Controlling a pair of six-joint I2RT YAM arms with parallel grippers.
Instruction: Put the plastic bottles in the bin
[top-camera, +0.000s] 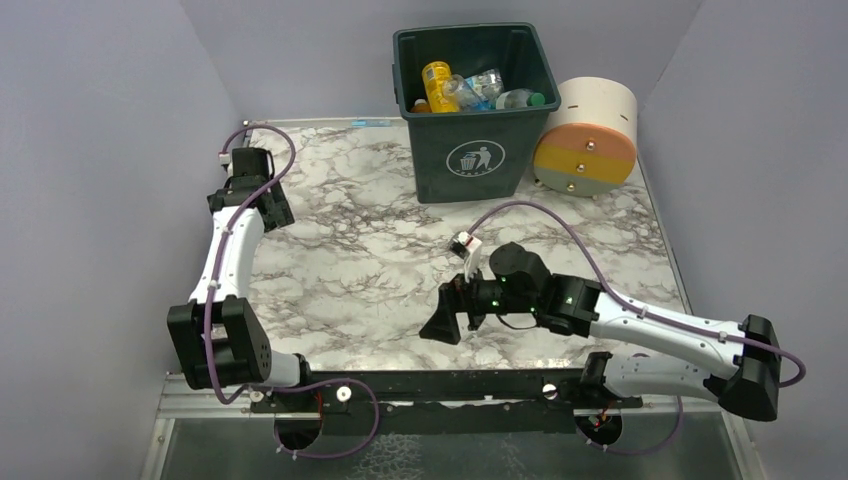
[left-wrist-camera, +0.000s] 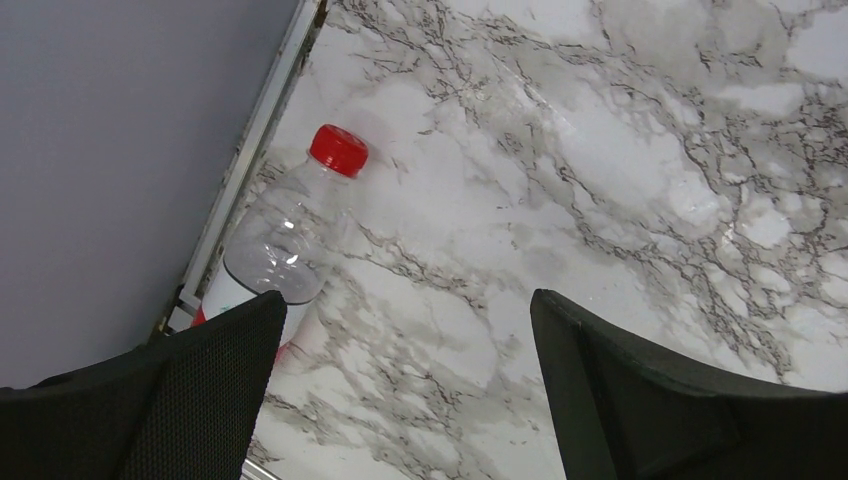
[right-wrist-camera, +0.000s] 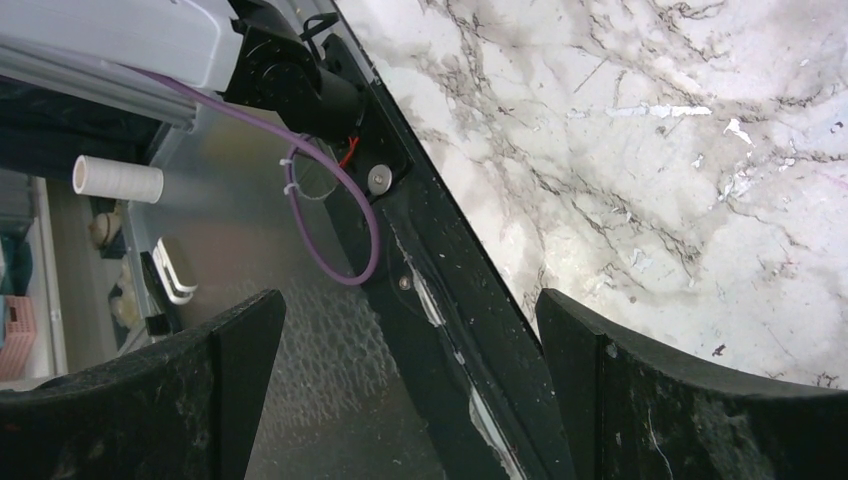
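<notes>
A clear plastic bottle with a red cap lies along the left edge of the table, seen in the left wrist view between and just beyond the fingers of my open left gripper; in the top view that gripper hides it. The green bin at the back holds several bottles and a yellow can. My right gripper hangs open over the front middle of the table with nothing between its fingers.
A rounded cream drawer box with coloured fronts stands right of the bin. The marble table is clear in the middle. Walls border the left, back and right.
</notes>
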